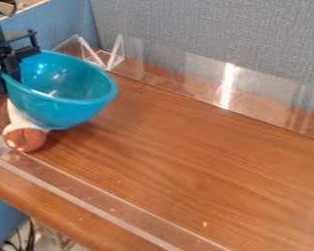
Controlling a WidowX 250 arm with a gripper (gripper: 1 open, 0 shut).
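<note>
A blue bowl (71, 98) is at the left of the wooden table, held up at its left rim by my black gripper (8, 61), which is shut on that rim and partly cut off by the frame edge. Beneath the bowl lies an orange and white object (26, 138), its top hidden by the bowl.
Clear plastic barriers (228, 86) run along the back and the near edge of the wooden table (199, 157). The middle and right of the table are free. Cables hang below at the lower left.
</note>
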